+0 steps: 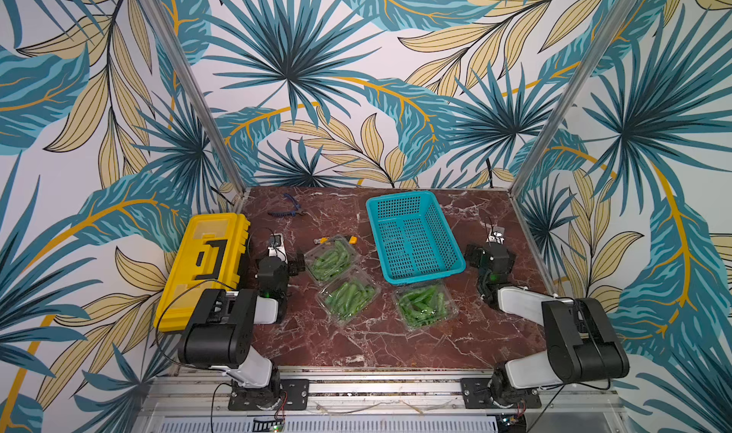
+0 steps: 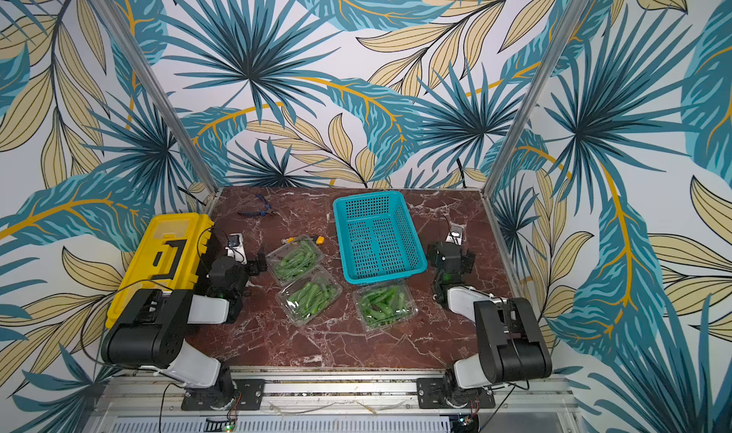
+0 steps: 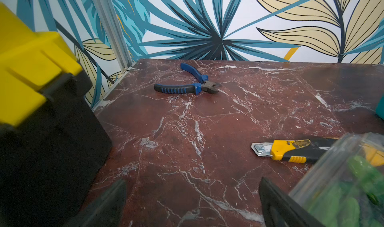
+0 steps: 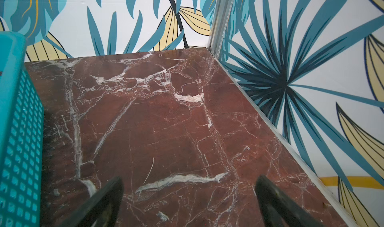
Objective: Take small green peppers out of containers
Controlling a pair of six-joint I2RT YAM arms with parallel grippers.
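Observation:
Three clear plastic containers of green peppers lie on the marble table: a back one (image 1: 331,259), a front left one (image 1: 347,298) and a right one (image 1: 424,305) in front of the empty teal basket (image 1: 414,234). My left gripper stands open between the yellow toolbox and the back container, whose edge shows at lower right of the left wrist view. My right gripper is open just right of the basket, with nothing between its fingers.
The yellow toolbox (image 1: 190,265) takes up the left side. Blue pliers (image 3: 180,88) and a yellow utility knife (image 3: 292,149) lie behind the containers. The table's back right corner is clear.

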